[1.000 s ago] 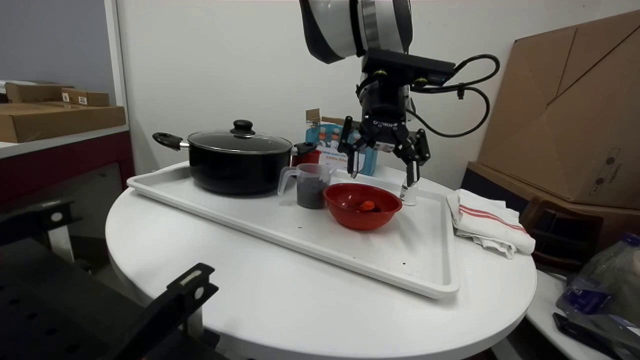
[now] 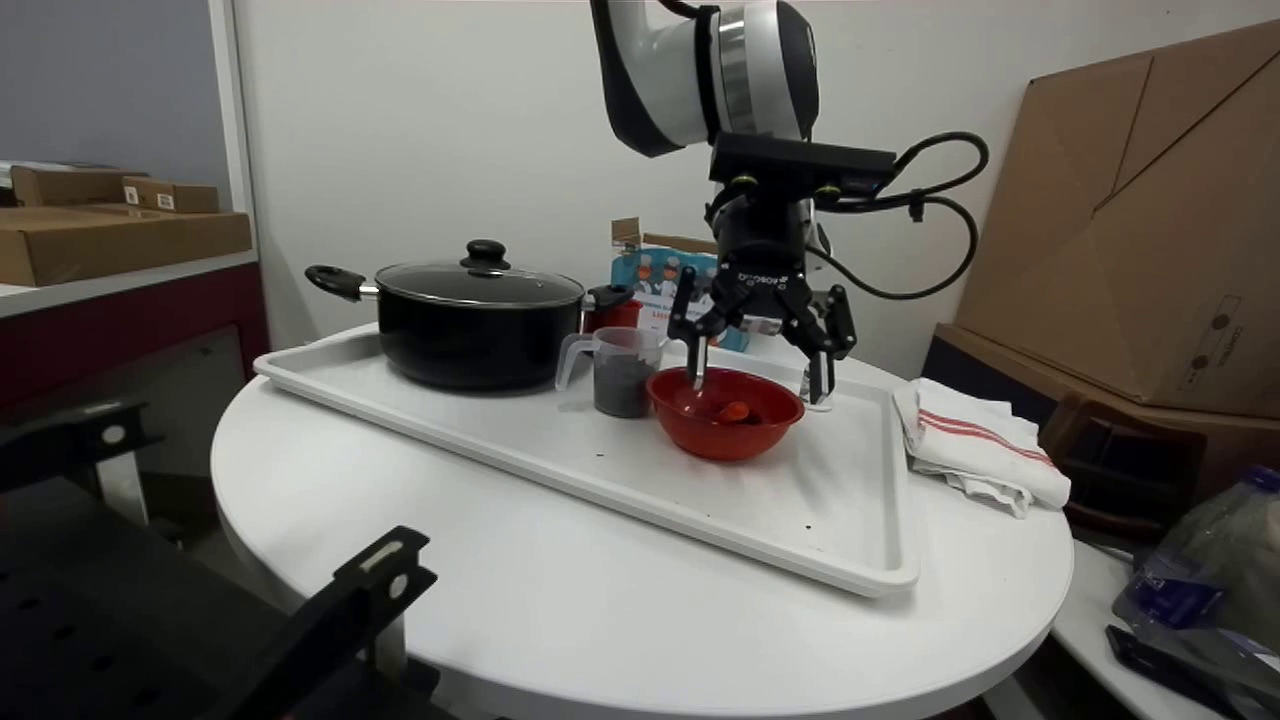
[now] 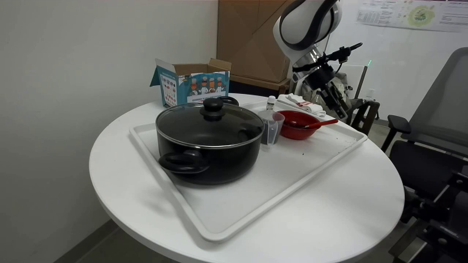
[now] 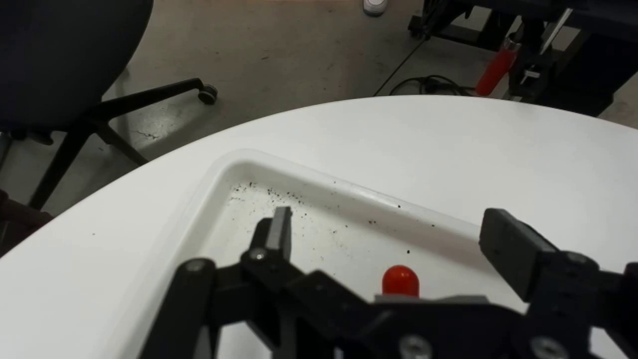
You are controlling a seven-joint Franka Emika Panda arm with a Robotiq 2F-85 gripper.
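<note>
My gripper (image 2: 759, 379) stands open, fingers spread wide, at the red bowl (image 2: 720, 443). From exterior view 1 the tips overlap the bowl's far part; whether they touch it is unclear. A red utensil handle (image 3: 323, 124) leans out over the bowl's rim, its far end inside among something dark. In exterior view 2 my fingers (image 3: 342, 113) are just above the handle's outer end. The handle's rounded red tip (image 4: 400, 279) shows between my spread fingers in the wrist view, where my gripper's body hides the bowl. Nothing is gripped.
The white tray (image 2: 564, 466) also carries a lidded black pot (image 2: 480, 344), a clear measuring cup (image 2: 621, 389) with dark contents close beside the bowl, and a small clear bottle (image 3: 271, 103). A folded towel (image 2: 981, 440) lies outside the tray. The tray's near right corner is free.
My gripper has come down toward the red bowl and shifted slightly left in exterior view 1, its fingers still spread. The bowl, cup and pot have not moved.
</note>
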